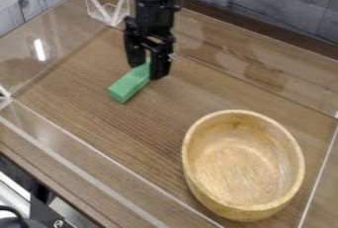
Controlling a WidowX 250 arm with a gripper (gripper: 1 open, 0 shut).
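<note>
A green rectangular object [129,84] lies flat on the wooden table [79,123], left of centre. Above it hangs my black robot gripper [148,62], which comes down from the top of the view and partly covers the green object's upper end. The fingers are small and dark here; the detail of their spacing is hard to make out, but they appear apart, with nothing clearly held.
A large yellow bowl [243,204] sits at the lower right. The table's left edge runs along the upper left, with clear plastic pieces near it. The right and upper right of the table are clear.
</note>
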